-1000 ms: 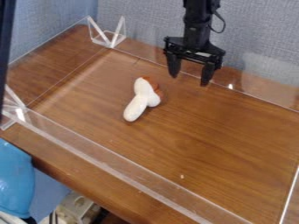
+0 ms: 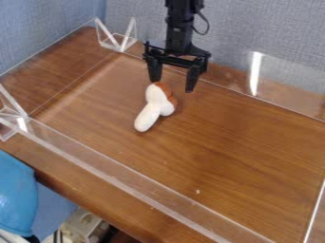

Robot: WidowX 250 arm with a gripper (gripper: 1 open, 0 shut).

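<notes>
A plush toy [image 2: 155,106], white with an orange patch at its upper end, lies on the wooden board left of centre. My black gripper [image 2: 170,76] hangs just above and behind the toy's orange end, fingers apart and holding nothing. Whether a fingertip touches the toy cannot be told from this view.
Clear plastic walls edge the board [image 2: 235,161], with white brackets [image 2: 117,38] at the back left and at the left. A blue object [image 2: 13,195] sits outside at the lower left. The right half of the board is clear.
My gripper has moved left from the back middle of the board to above the toy's upper end. The toy looks unmoved.
</notes>
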